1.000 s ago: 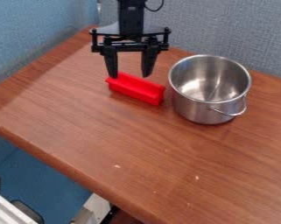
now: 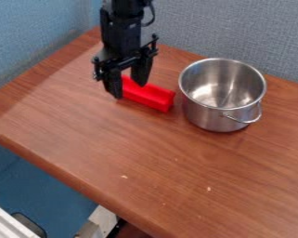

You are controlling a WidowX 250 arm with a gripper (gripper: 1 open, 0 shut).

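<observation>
A red, long, grooved block [image 2: 151,96] lies on the wooden table, left of a steel pot [image 2: 223,100]. My black gripper [image 2: 125,85] hangs over the left part of the red object, its fingers pointing down and apparently apart. The nearer finger hides part of the object's left end; I cannot tell whether the fingers touch it.
The wooden table [image 2: 138,177] is clear in front of the red object and the pot. Its left edge drops to a blue floor, with some white and dark items at the lower left. Padded grey-blue walls stand behind.
My gripper has come down and turned, with its fingers now nearer the red object's left part. The red object and pot look unmoved.
</observation>
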